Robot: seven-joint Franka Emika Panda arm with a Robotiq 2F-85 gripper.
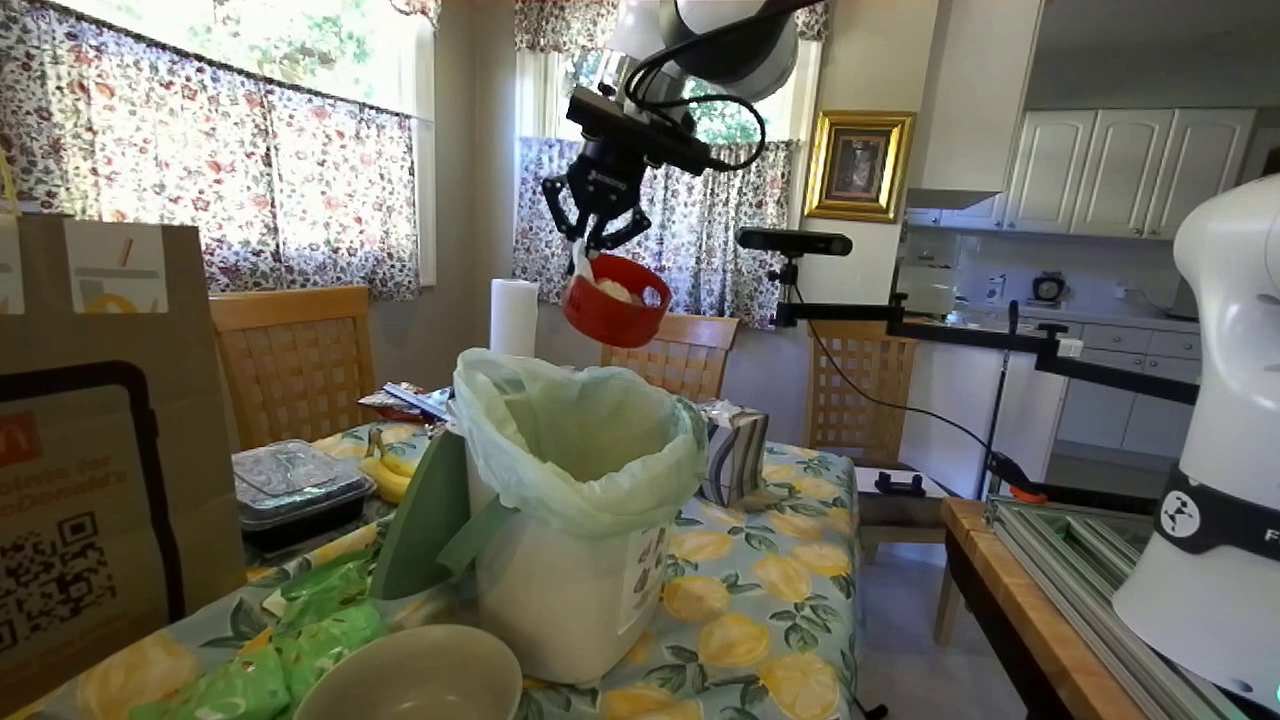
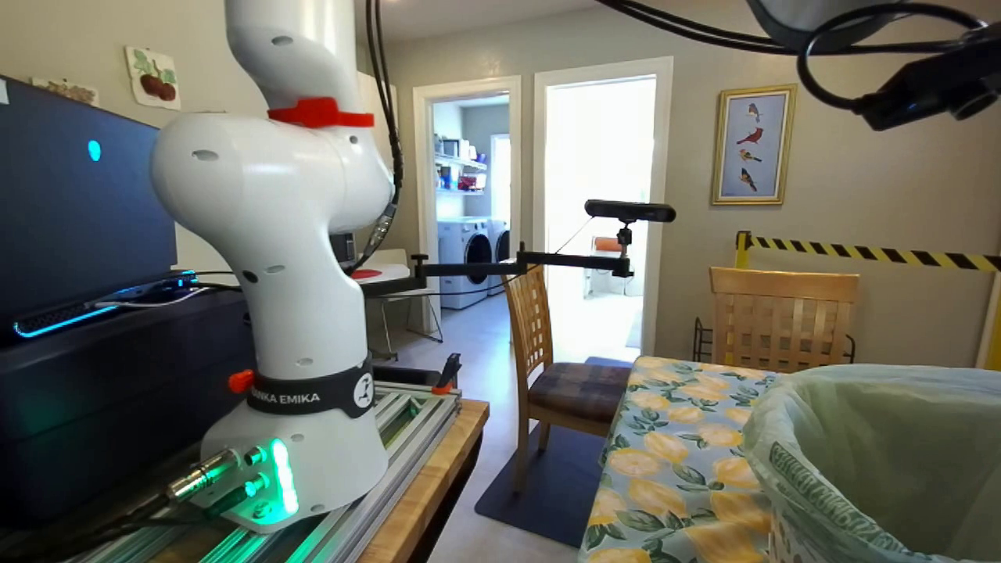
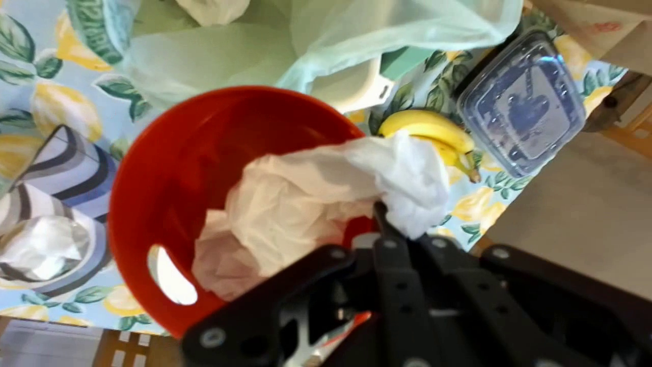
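Observation:
A red bowl [image 1: 612, 320] with oval holes in its side hangs in the air, tilted, above the far rim of the lined bin [image 1: 564, 588]. My gripper [image 1: 588, 240] is shut on the bowl's rim, with white tissue caught at the fingertips. In the wrist view crumpled tissue [image 3: 275, 211] lies inside the red bowl [image 3: 171, 153], and one end drapes over the rim beside my gripper. The pale green bin liner [image 3: 208, 64] shows beyond the bowl, with a piece of white tissue [image 3: 214, 7] inside it. Exterior view 2 shows the liner [image 2: 807, 441] but not my fingers.
A striped tissue box [image 1: 734, 456] stands behind the bin. Bananas [image 1: 389, 478], a clear-lidded container [image 1: 300, 480] and a green lid [image 1: 426, 516] are on the left. A beige bowl [image 1: 414, 678] and paper bag [image 1: 108, 480] stand in front. The right tabletop is clear.

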